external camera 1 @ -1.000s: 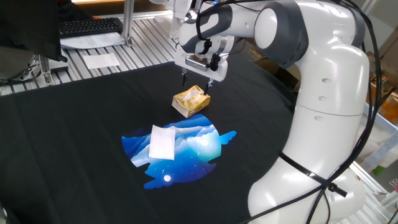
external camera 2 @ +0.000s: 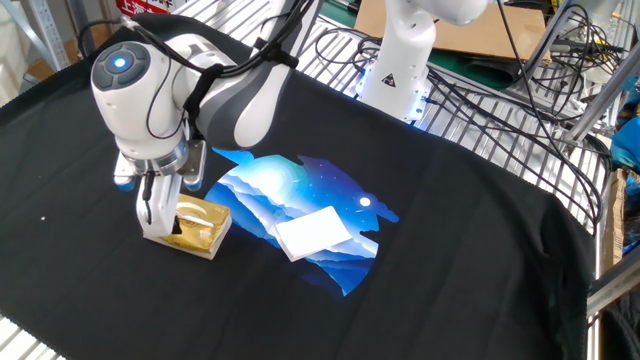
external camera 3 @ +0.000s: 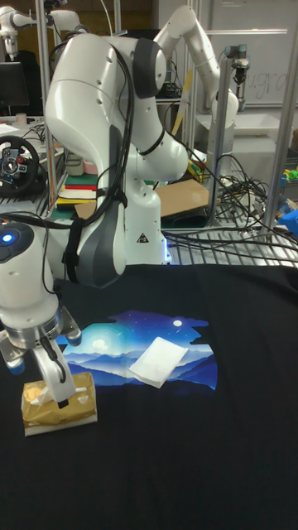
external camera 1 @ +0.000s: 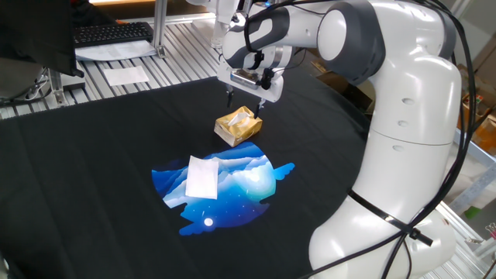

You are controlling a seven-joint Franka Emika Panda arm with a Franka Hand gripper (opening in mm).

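Observation:
In exterior view 1 a gold tissue pack [external camera 1: 233,133] lies on the black cloth, a bit of white tissue showing at its top opening. Just over its far side hangs my gripper [external camera 1: 244,104], open, its two dark fingers spread apart and nothing seen between them. From exterior view 2 the hand partly covers the pack [external camera 2: 207,232], and the gripper's near finger overlaps it; contact cannot be told. A white folded sheet or flat packet [external camera 1: 203,178] rests on a blue printed mat [external camera 1: 240,209] with mountains and a moon. The same white piece [external camera 3: 159,361] shows in exterior view 3.
Black cloth [external camera 1: 85,194] around the mat is clear except for the gold tissue pack. My arm's base stands to the right in exterior view 1. A keyboard [external camera 1: 112,34] and a paper [external camera 1: 125,75] lie beyond the cloth on the slatted table. Loose cables [external camera 2: 480,120] run behind the base.

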